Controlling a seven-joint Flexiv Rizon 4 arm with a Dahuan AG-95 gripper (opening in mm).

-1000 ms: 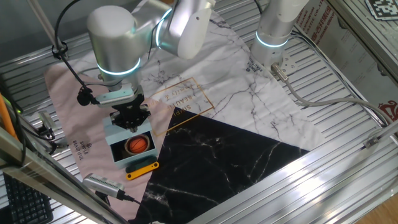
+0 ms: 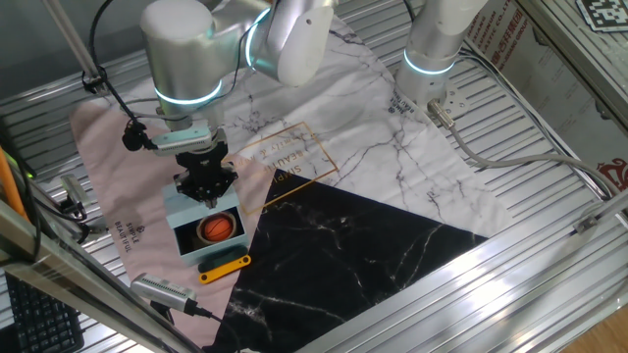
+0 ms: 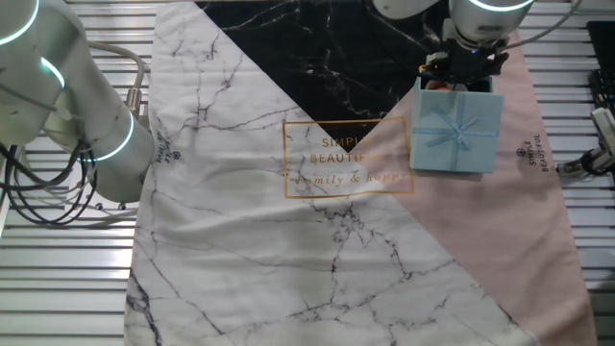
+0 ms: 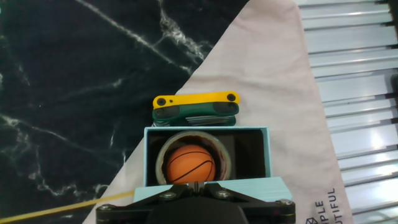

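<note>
A light blue gift box (image 4: 270, 155) is partly open on the pink part of the cloth. Its lid (image 3: 456, 144), topped with a ribbon bow, covers the side under the arm. Inside the open part, a small orange basketball (image 4: 190, 163) sits within a roll of tape (image 4: 225, 163). My gripper is over the lid's edge beside the opening, its fingertips together and nothing visible between them. Whether the tips touch the lid, I cannot tell. Exterior view 1 has the gripper (image 2: 209, 202) above the lid too.
A yellow and green folding tool (image 4: 196, 98) lies just outside the box's open side. Black marble cloth (image 2: 343, 260) beyond it is clear, as is the white marble area (image 3: 250, 240). My arm's base (image 2: 422, 83) stands at the far side.
The arm's upper links have shifted very slightly to the back. The gripper stays at nearly the same place over the lid, and the box, ball and tool have not visibly moved.
</note>
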